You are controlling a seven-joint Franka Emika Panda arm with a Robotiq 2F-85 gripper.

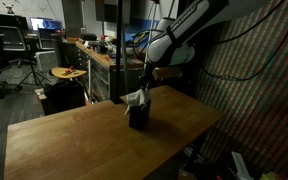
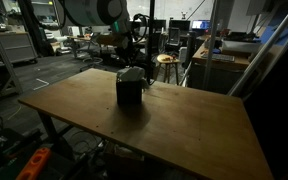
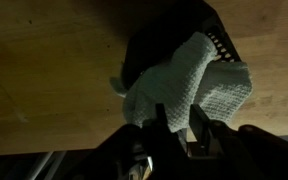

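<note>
A black mesh container (image 1: 138,119) stands upright on the wooden table, with a crumpled whitish cloth (image 1: 138,98) at its top. From the wrist view, the cloth (image 3: 174,85) spreads over the container's opening and hangs past its rim. My gripper is over the cloth, its dark fingers apart with pale fabric visible beneath and between them. Whether the fingers touch the fabric is hard to tell. In the second exterior view the cloth (image 2: 132,74) sits on top of the dark container (image 2: 130,93), below the arm.
Bare tabletop (image 2: 199,120) lies to one side of the container, and more free surface (image 1: 64,145) toward the left in the first exterior view. Desks, monitors and a round stool (image 1: 69,73) are in the background, off the table.
</note>
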